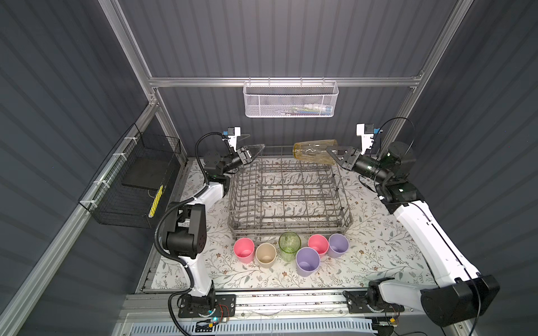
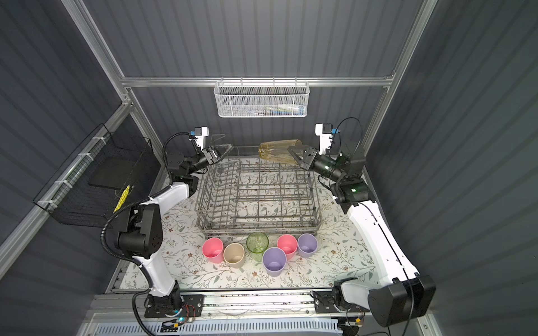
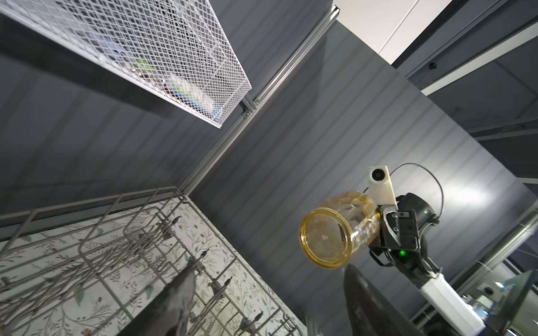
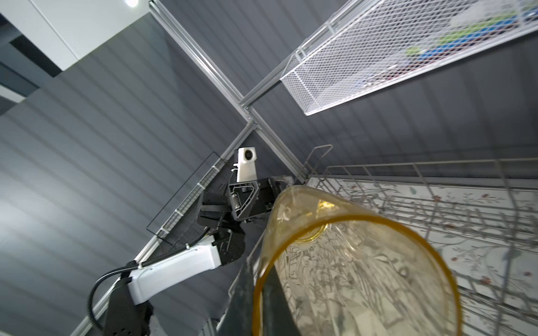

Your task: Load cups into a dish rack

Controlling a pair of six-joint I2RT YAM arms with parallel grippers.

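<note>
A clear amber cup [image 1: 311, 150] [image 4: 358, 263] lies sideways in the air above the back right of the wire dish rack [image 1: 288, 229], my right gripper [image 1: 336, 154] shut on its wall at the mouth end. Its base faces my left gripper [image 1: 255, 151], which hangs over the rack's back left with its fingers apart and nothing between them. Along the front of the rack stand several cups: pink [image 1: 244, 249], beige [image 1: 266, 254], green [image 1: 289, 246], purple [image 1: 307, 262], a second pink [image 1: 318, 244] and a second purple [image 1: 338, 245].
A white mesh basket [image 1: 263, 100] hangs on the back rail above the rack. A black wire basket [image 1: 129, 201] is mounted on the left side. The rack's middle is empty.
</note>
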